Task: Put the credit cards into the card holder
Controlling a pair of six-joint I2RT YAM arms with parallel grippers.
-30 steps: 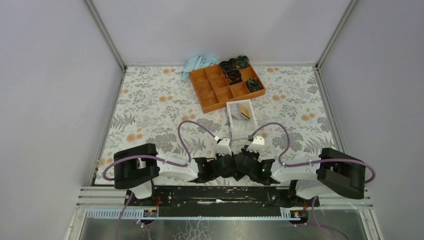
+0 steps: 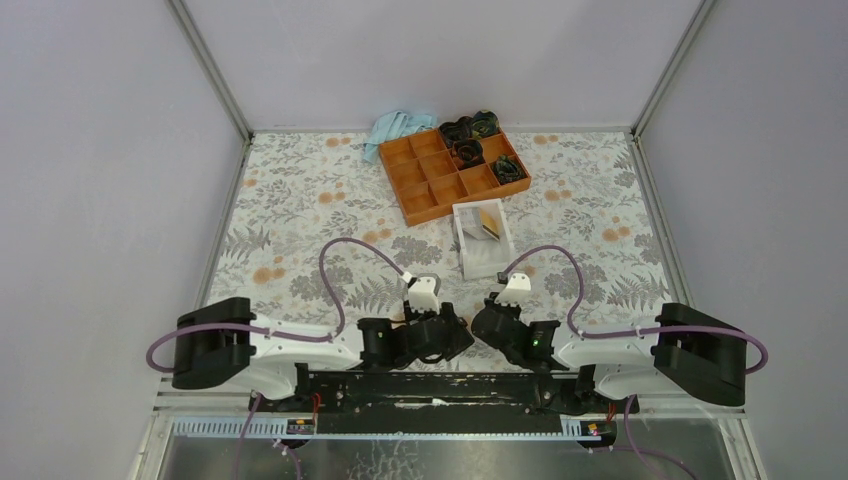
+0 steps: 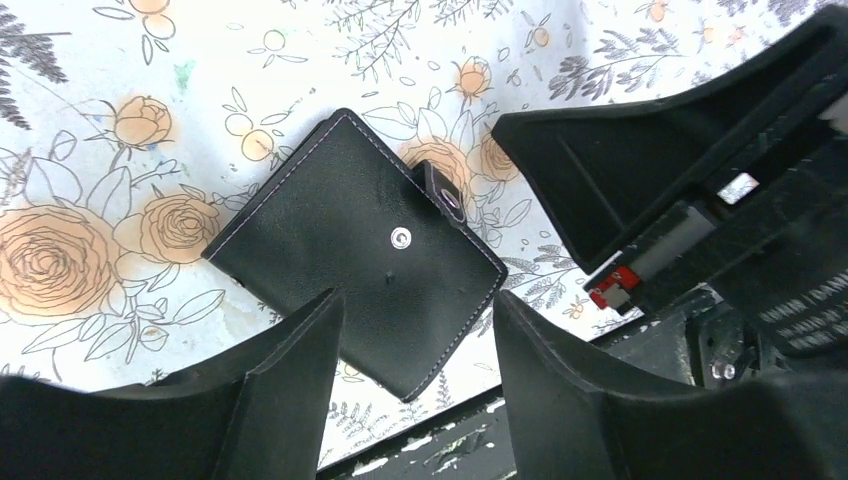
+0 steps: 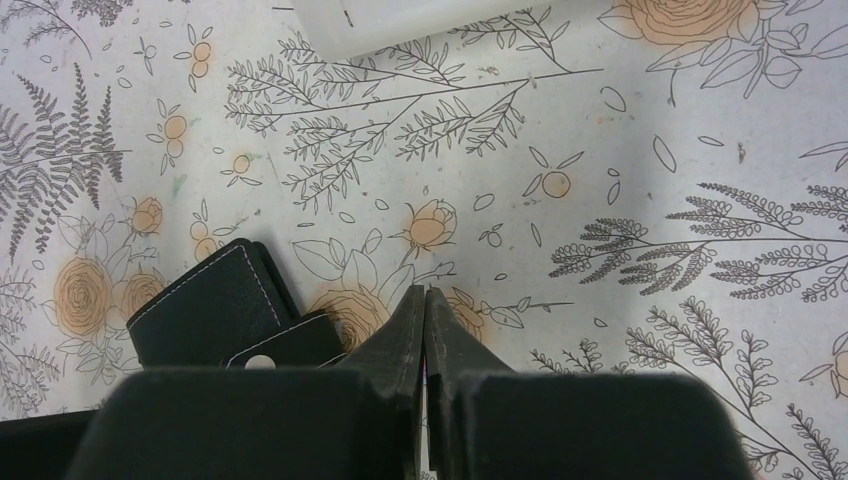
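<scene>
The black card holder (image 3: 375,240) lies flat on the patterned cloth, its strap with a snap at one edge folded back over the side. My left gripper is open above the holder's near part, with nothing gripped between its fingers. In the right wrist view the same card holder (image 4: 215,310) is at lower left, partly covered by a finger. Shut and empty, my right gripper points at bare cloth to the holder's right. A yellowish card-like piece (image 2: 488,223) rests in the white tray (image 2: 486,270); how many cards it is cannot be told.
Behind the white tray stands an orange-brown compartment box (image 2: 420,205) with dark coiled items in some cells. A light blue cloth (image 2: 395,127) lies at its left. Both arms are at the front; the cloth on either side is clear.
My left arm has drawn away to the left from the right arm, opening a gap where the dark holder shows. The right arm shifted only slightly rightward. Tray and box are unmoved.
</scene>
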